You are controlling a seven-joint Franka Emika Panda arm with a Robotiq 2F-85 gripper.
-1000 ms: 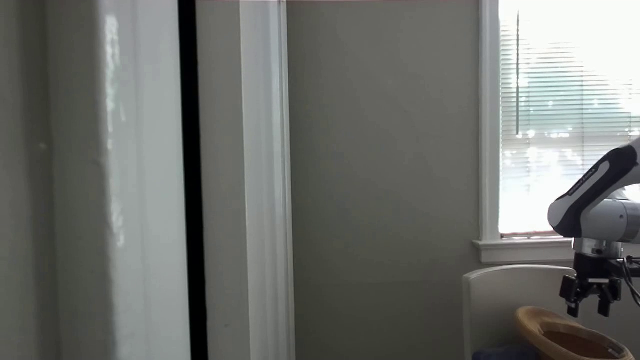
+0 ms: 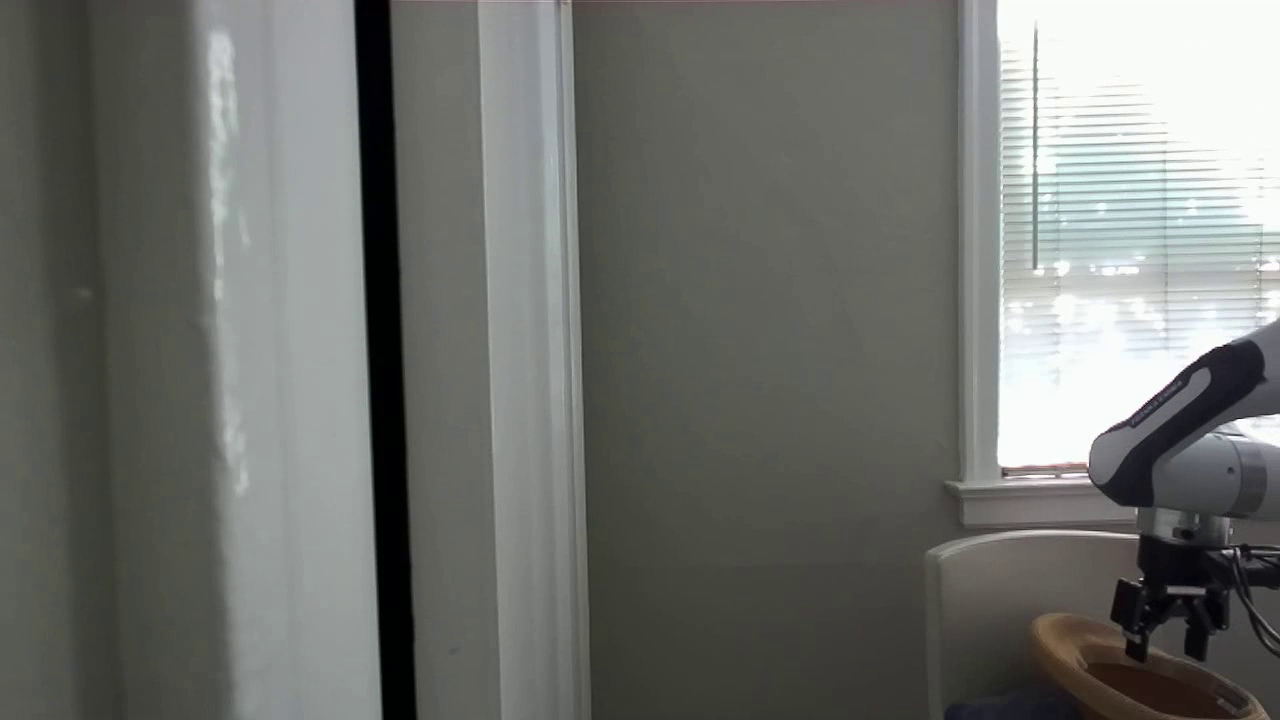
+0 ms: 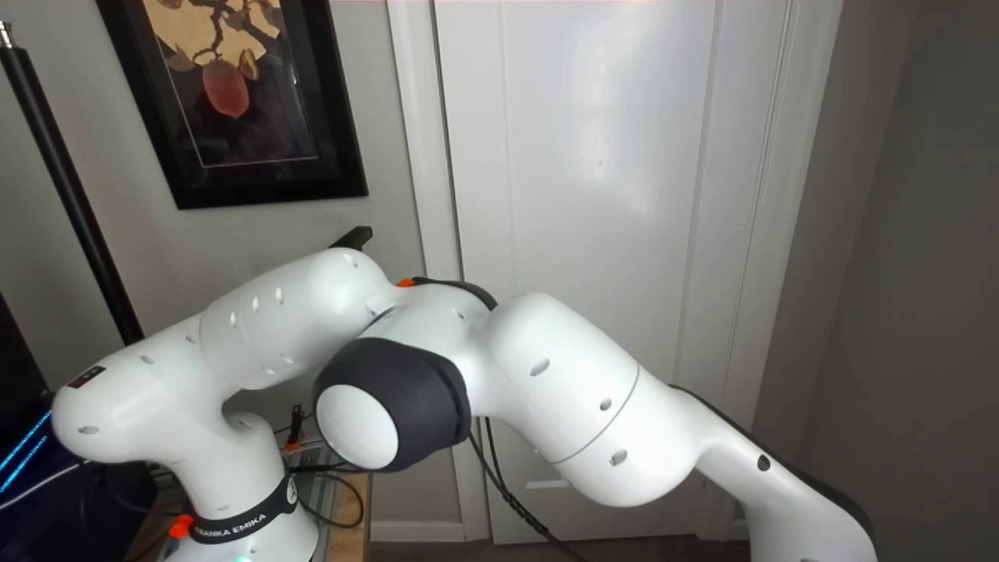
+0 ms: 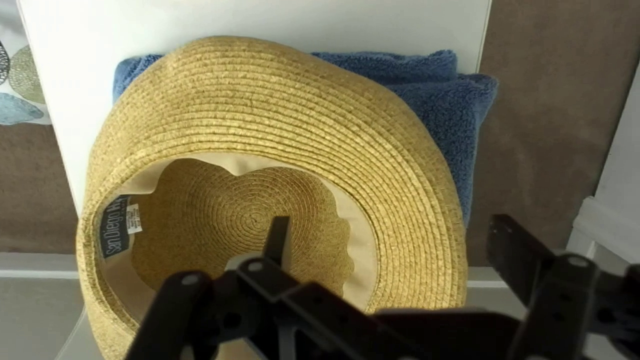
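A tan woven straw hat lies crown down, its opening facing up and its brim tilted. My gripper is open above it, with nothing held. In the wrist view one finger shows over the hat's hollow and the other past the brim's right edge, so the brim's right side lies between them in that view. In exterior view 1, the gripper points down and its fingertips overlap the hat; whether they touch it I cannot tell. Exterior view 2 shows neither gripper nor hat.
Beneath the hat lies a folded blue towel on a white surface. A white curved panel stands behind the hat, below a window. A closed white door is behind the arm.
My gripper has come down toward the hat and shifted slightly left in exterior view 1. It stays open, and the hat has not visibly moved.
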